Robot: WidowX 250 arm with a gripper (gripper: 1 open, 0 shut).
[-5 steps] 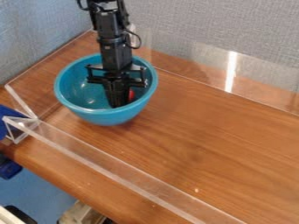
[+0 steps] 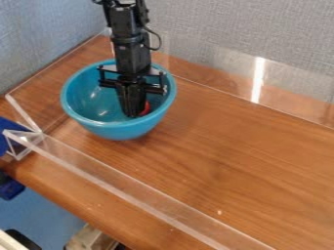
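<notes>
A blue bowl [image 2: 88,102] sits on the wooden table at the upper left. My black gripper [image 2: 133,104] reaches down into it, its fingertips low inside, right of the bowl's middle. A small red object [image 2: 146,108] shows beside the fingertips, partly hidden by them. Whether anything is between the fingers cannot be made out.
The wooden table [image 2: 235,166] is clear to the right of the bowl. Transparent low panels run along its back and front left. A blue object [image 2: 8,139] with a white frame is at the left edge. Grey walls stand behind.
</notes>
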